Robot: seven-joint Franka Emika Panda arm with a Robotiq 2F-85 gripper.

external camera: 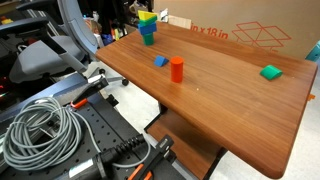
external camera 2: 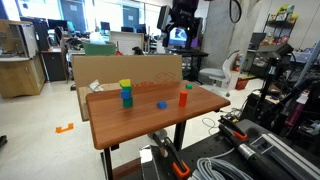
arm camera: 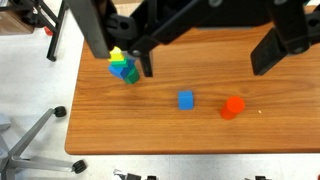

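My gripper is open, its dark fingers (arm camera: 285, 40) wide apart with only tabletop between them. Exterior view 2 has the gripper (external camera 2: 180, 40) raised high over the table. An orange-red cylinder (external camera: 177, 69) stands upright near the table's front edge. Beside it lies a small blue block (external camera: 160, 61), flat on the wood. A stack of green, blue and yellow pieces (external camera: 148, 28) rises at the table's far left end. In the wrist view the left finger partly covers this stack (arm camera: 125, 70). Farther right, a green block (external camera: 271, 72) lies by itself.
The brown wooden table (external camera: 225, 110) has wide clear areas around the pieces. A cardboard panel (external camera: 260, 25) stands along its far side. Coiled grey cable (external camera: 42, 135) and a black rail frame (external camera: 115, 140) lie in front of the table.
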